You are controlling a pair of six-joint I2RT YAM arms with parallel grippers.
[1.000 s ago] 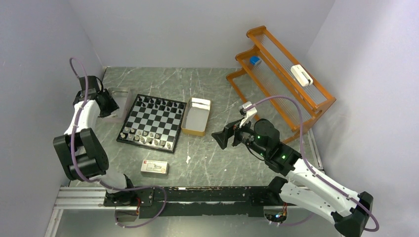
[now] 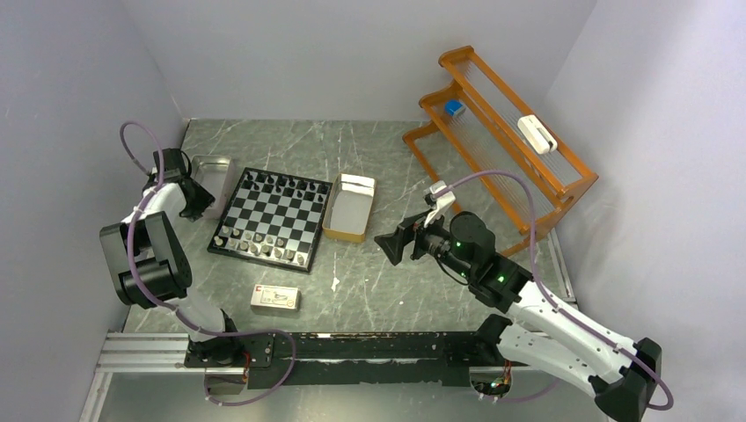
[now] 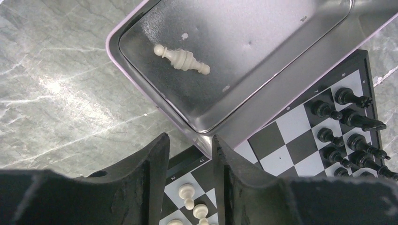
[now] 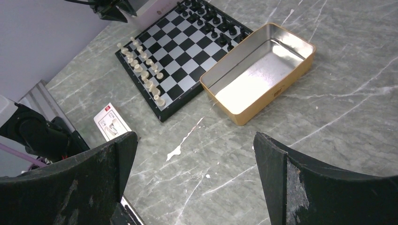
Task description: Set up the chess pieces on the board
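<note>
In the left wrist view a white chess piece (image 3: 182,59) lies on its side in a metal tray (image 3: 239,37). My left gripper points down at the tray's near corner, fingers apart with the corner seen between them. The chessboard (image 2: 269,216) holds dark pieces (image 3: 359,122) along one side and white pieces (image 3: 186,191) along the other. My right gripper stands open and empty, to the right of the board in the top view.
A tan-rimmed tray (image 2: 347,232) sits right of the board. A cardboard box (image 2: 274,299) lies below it. A wooden rack (image 2: 493,123) stands at back right. The marble table is clear in the middle right.
Over the last second my left arm has shifted down the top view, toward the front, over the tray. The board and right arm look nearly unchanged.
</note>
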